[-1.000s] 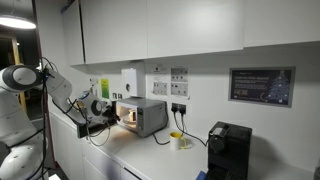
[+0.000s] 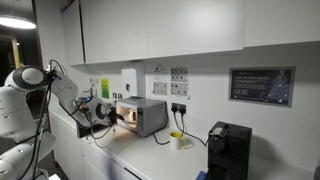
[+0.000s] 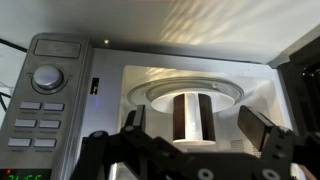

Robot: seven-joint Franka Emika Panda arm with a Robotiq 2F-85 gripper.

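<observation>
A microwave (image 2: 154, 117) stands on the counter with its cavity uncovered and lit. In the wrist view, a white cup with dark sides (image 3: 193, 118) sits on the round turntable (image 3: 152, 90) inside. My gripper is open in front of the cavity, one finger (image 3: 136, 119) to the left of the cup and the other to its right. Nothing is held; a gap shows between the cup and each finger. How far the cup is from the fingertips in depth is hard to tell. The cup's lower end is partly hidden by the gripper.
The microwave's control panel (image 3: 45, 105) borders the opening on the left in the wrist view. To the right along the counter are a yellow and white mug (image 2: 178, 141) and a black coffee machine (image 2: 229, 150). Bare counter (image 2: 150, 156) lies in front of the microwave.
The arm has shifted, its upper links leaning a little further toward the microwave. The microwave and the things on the counter stay where they were.
</observation>
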